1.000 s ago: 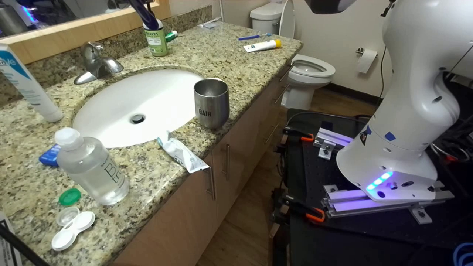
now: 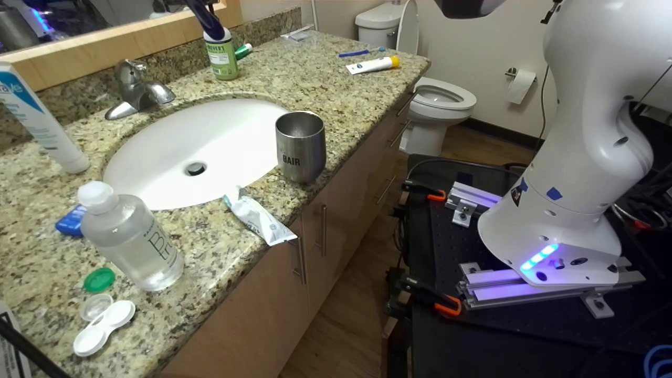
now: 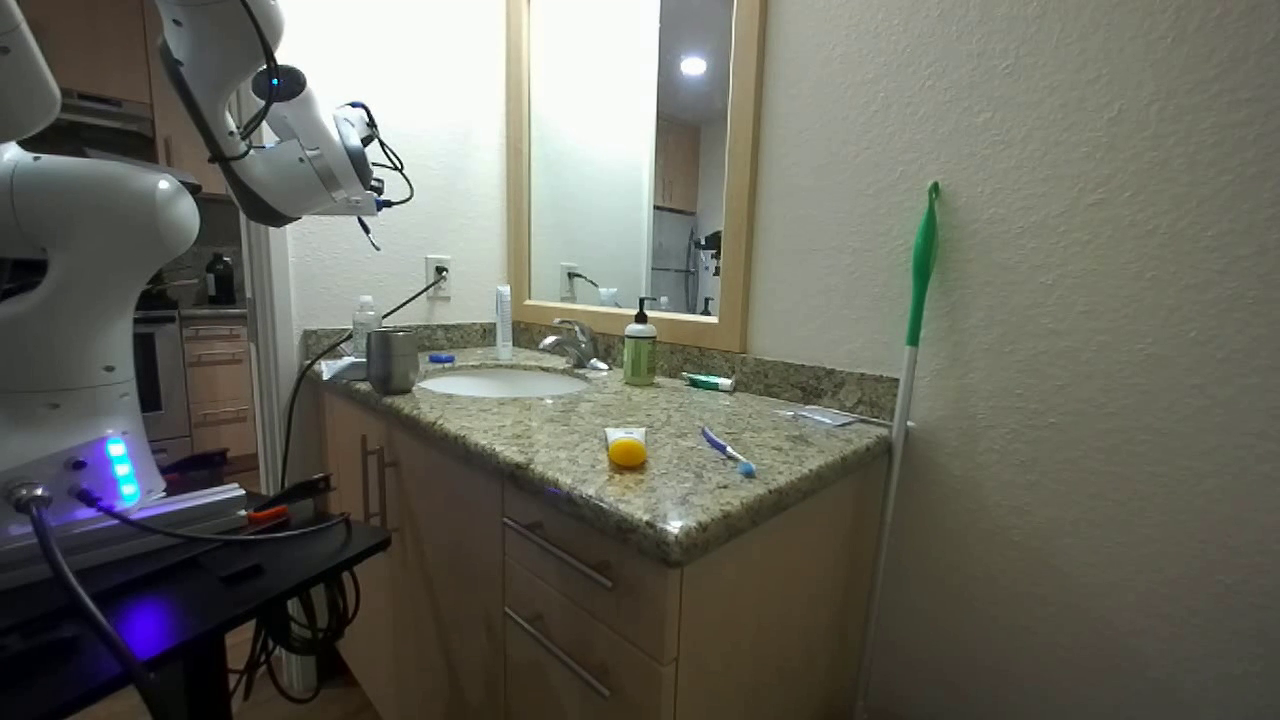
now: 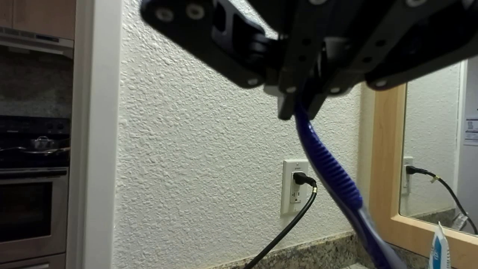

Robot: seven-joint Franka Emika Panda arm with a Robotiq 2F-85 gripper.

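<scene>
In the wrist view my gripper is shut on one end of a dark blue toothbrush (image 4: 331, 172), whose ribbed handle slants down to the right and runs out of the frame. Exterior view 2 has the toothbrush (image 3: 368, 234) hanging below the gripper in the air, well above the counter. Part of the same toothbrush (image 2: 206, 20) crosses the top left of exterior view 1, overlapping the soap bottle in the picture. A steel cup (image 2: 301, 148) stands upright between the sink and the counter's front edge, apart from the gripper. The cup looks empty, though its bottom is hidden.
Around the sink (image 2: 142, 167) are a clear bottle (image 2: 132, 236), a standing white tube (image 2: 44, 119), a crumpled tube (image 2: 258, 217) and a soap bottle (image 2: 221, 58). A yellow-capped tube (image 3: 626, 446) and another toothbrush (image 3: 726, 451) lie at the far end. Open counter surrounds them.
The visible part of the held toothbrush has shifted very slightly. The cup and the other things on the counter have not moved.
</scene>
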